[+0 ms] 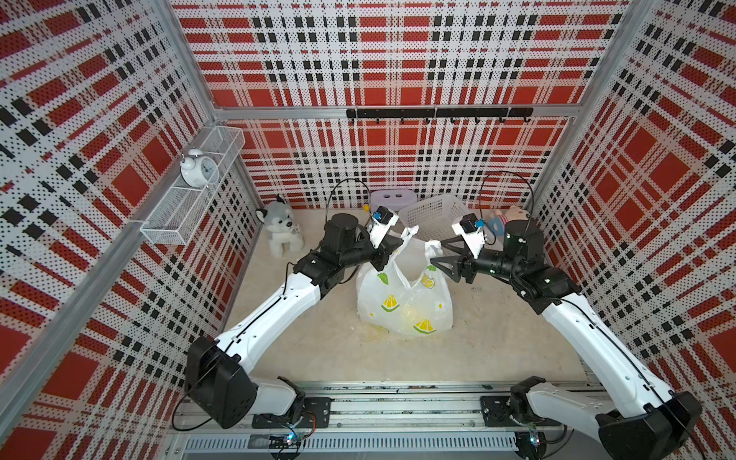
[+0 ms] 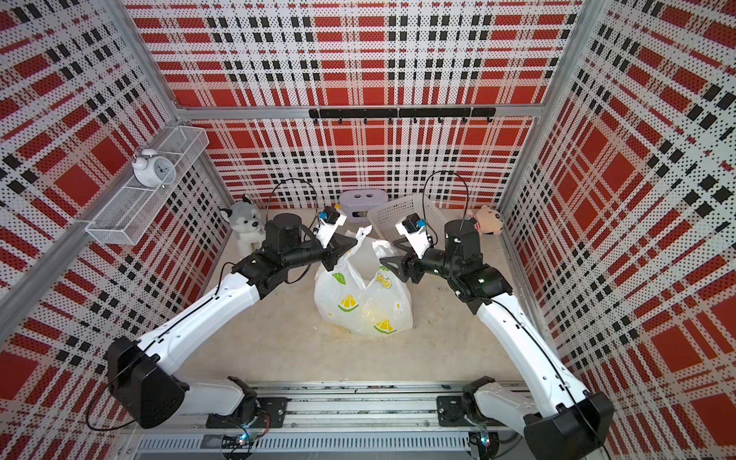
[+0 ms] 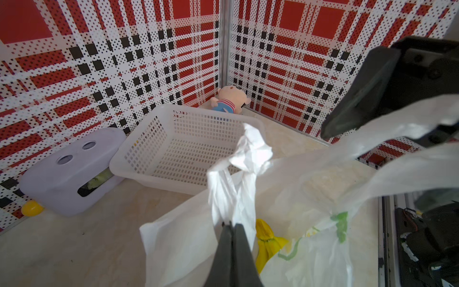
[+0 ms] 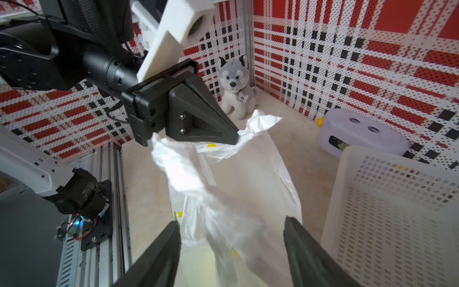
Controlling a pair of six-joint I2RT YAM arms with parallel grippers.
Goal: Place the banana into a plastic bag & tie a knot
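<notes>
A white plastic bag [image 1: 406, 306] with printed fruit stands on the table between my arms, its mouth open. My left gripper is shut on one bag handle [image 3: 239, 177], which sticks up past the fingertips. My right gripper is open, and the other handle [image 4: 186, 167] runs loosely between its parted fingers. No banana can be made out for certain. A yellow shape [image 3: 267, 244] shows at the bag in the left wrist view, but whether it is the banana or print I cannot tell.
Behind the bag stand a white basket [image 3: 191, 138] and a lilac box [image 3: 71, 167]. A husky plush [image 1: 280, 226] sits at the back left, another plush [image 2: 488, 220] at the back right. Bare table [image 1: 322, 352] lies in front of the bag.
</notes>
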